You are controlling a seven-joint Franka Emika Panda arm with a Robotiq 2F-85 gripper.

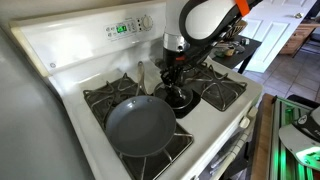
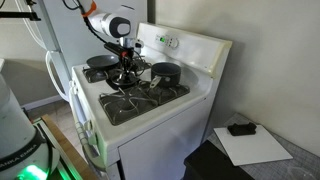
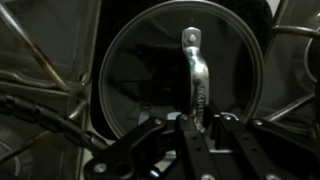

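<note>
A round glass lid with a curved metal handle fills the middle of the wrist view. My gripper reaches the near end of that handle and is shut on it. In exterior view 1 the lid lies on the dark centre of the stove, under my gripper. From the side, my gripper points down over the stove's middle, and the arm partly hides the lid.
A large grey pan covers the front-left grates in exterior view 1. A dark pot stands toward the back panel in exterior view 2. Bare grates lie right of the lid. White paper rests on the counter beside the stove.
</note>
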